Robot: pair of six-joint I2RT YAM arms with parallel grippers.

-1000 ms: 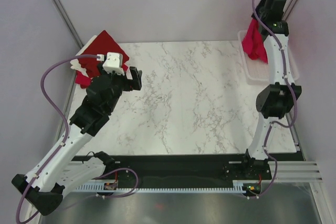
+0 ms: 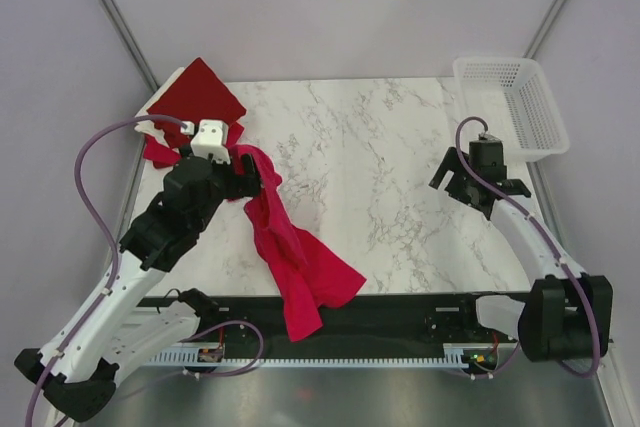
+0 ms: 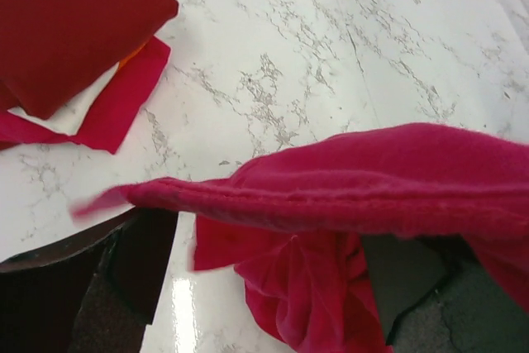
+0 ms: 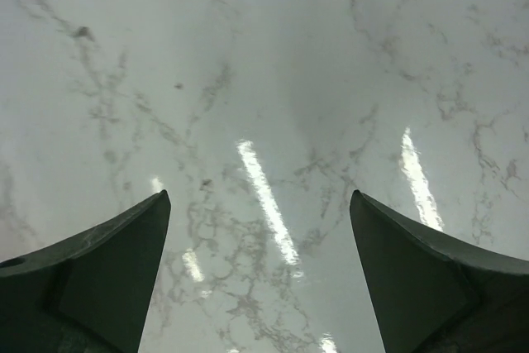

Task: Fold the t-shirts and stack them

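A pink T-shirt (image 2: 305, 272) lies crumpled at the left of the table, its lower part over the front edge. My left gripper (image 2: 232, 172) is open over its upper end; in the left wrist view pink cloth (image 3: 355, 179) drapes across both fingers. At the back left lies a pile of folded shirts, dark red (image 2: 195, 97) on top, with white and pink beneath. My right gripper (image 2: 450, 175) stands open over bare table on the right; the right wrist view shows only marble between its fingers.
A white basket (image 2: 545, 112) sits at the back right, with nothing visible inside. The middle and right of the table are clear.
The pink shirt left the basket, flew leftward across the table with the right arm, and now lies by my left gripper. The right arm has come down empty to the table's right side.
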